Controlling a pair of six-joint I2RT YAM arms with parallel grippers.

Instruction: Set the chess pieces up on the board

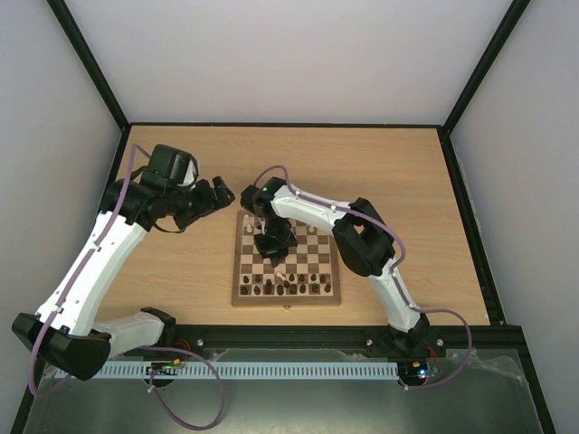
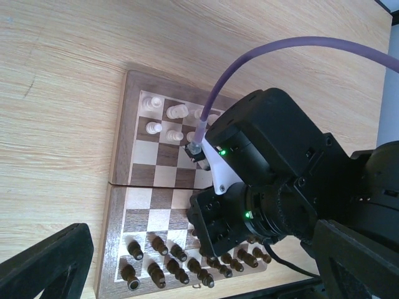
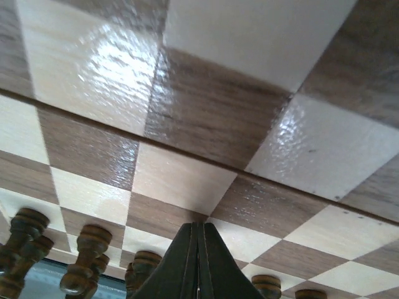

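Observation:
The wooden chess board [image 1: 331, 301] lies open in the middle of the table. Dark pieces [image 2: 154, 276] stand in two rows along its near side. At the far side, several white pieces [image 2: 177, 111] stand upright, some hidden behind the right arm. Over the board's middle, my right gripper is shut, with nothing showing between its fingers; bare squares lie beyond its tips, dark pieces near the bottom of the right wrist view. My left gripper [image 1: 217, 186] hangs open and empty off the board's far left corner, its fingers [image 2: 59, 258] wide apart.
The right arm [image 1: 312, 210] reaches across the board and covers part of it. Bare table [image 1: 181, 280] surrounds the board on all sides, and a dark rail [image 1: 298, 334] runs along the front edge.

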